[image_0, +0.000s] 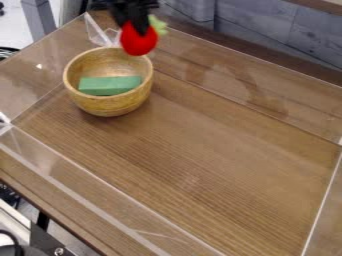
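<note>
My gripper (135, 25) is at the top of the view, blurred, shut on a red round object (139, 40) with some pale green behind it, raised above and a little behind a wooden bowl (87, 102). A green block (110, 86) lies inside the bowl.
The wooden table (214, 150) is clear to the right and front of the bowl. A grey wall or ledge (301, 35) runs along the back right. Cables show at the table's left edge.
</note>
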